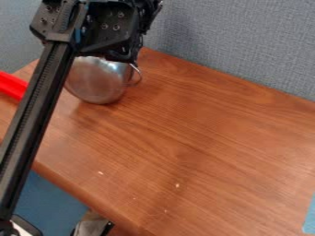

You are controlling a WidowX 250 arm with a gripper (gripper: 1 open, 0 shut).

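Observation:
A stainless steel pot (101,85) with a side handle rests on the wooden table (197,157) at the upper left, partly behind my black arm. The arm's dark upper housing hangs over the pot, and its long rail runs down the left side of the view. My gripper's fingers are hidden behind the arm, so whether they are on the pot cannot be seen.
A red object (11,85) lies at the left edge, partly behind the arm. Grey fabric partitions stand along the back. The middle and right of the table are clear. A small light blue patch (308,216) shows at the right edge.

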